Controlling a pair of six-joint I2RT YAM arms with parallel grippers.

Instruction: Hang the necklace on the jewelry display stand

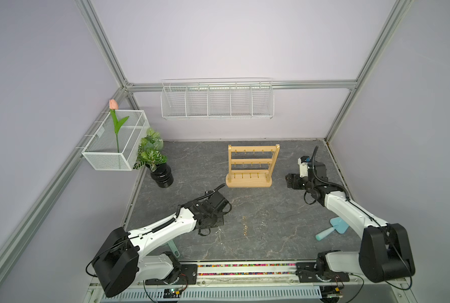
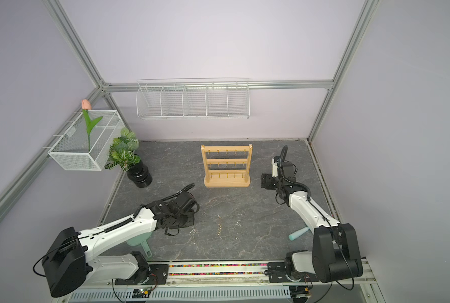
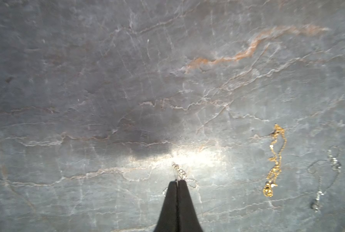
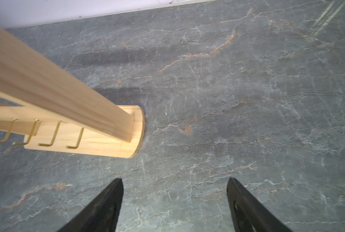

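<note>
In the left wrist view my left gripper is shut, its tips over a silver necklace (image 3: 181, 172) that lies bunched at and partly behind them. Whether a strand is pinched between the fingers cannot be told. A gold necklace (image 3: 275, 168) lies to the right on the table, and beyond it rests a second silver necklace (image 3: 335, 165). The wooden display stand (image 1: 250, 181) stands upright at the back middle, with rows of small hooks and no necklace visible on it. Beside its right end, my right gripper is open and empty over bare table.
A potted plant (image 1: 161, 174) stands at the back left below a white wire basket (image 1: 108, 160). Blue-green scoops lie near both arms, one scoop (image 1: 339, 224) at the right front. Open table separates the necklaces from the stand.
</note>
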